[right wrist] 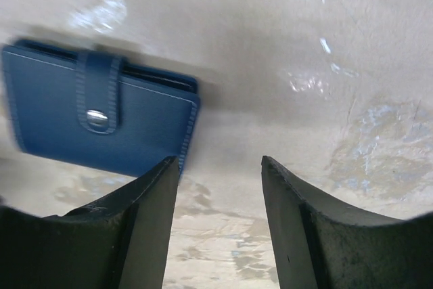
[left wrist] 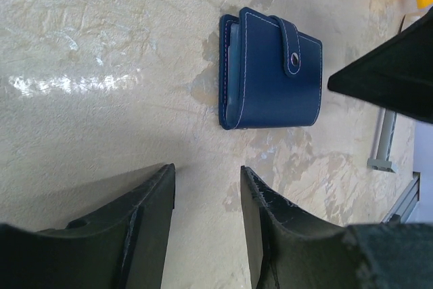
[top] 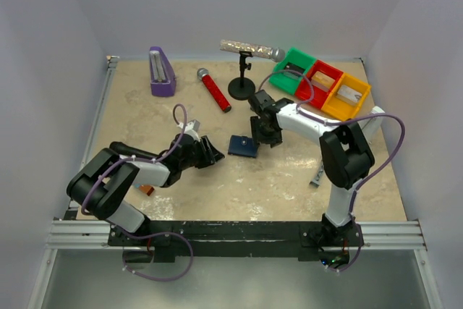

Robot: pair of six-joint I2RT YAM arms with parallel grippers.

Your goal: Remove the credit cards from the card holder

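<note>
The dark blue card holder (top: pixel 243 146) lies flat on the table, its strap snapped shut over the edge; no cards can be made out. In the left wrist view the holder (left wrist: pixel 276 72) is beyond my left gripper, whose fingers are parted with bare table between them. My right gripper is open too, close to the holder's right end; in its view the holder (right wrist: pixel 74 106) sits to the left, with the left fingertip (right wrist: pixel 168 166) at its near corner. Neither gripper holds anything. The holder's left end is just inside the frame in the right wrist view.
A red microphone (top: pixel 214 90) and a stand (top: pixel 242 86) with a silver microphone (top: pixel 252 50) are behind the holder. Green, red and yellow bins (top: pixel 349 95) fill the back right. A purple object (top: pixel 162 74) stands back left. Front middle is clear.
</note>
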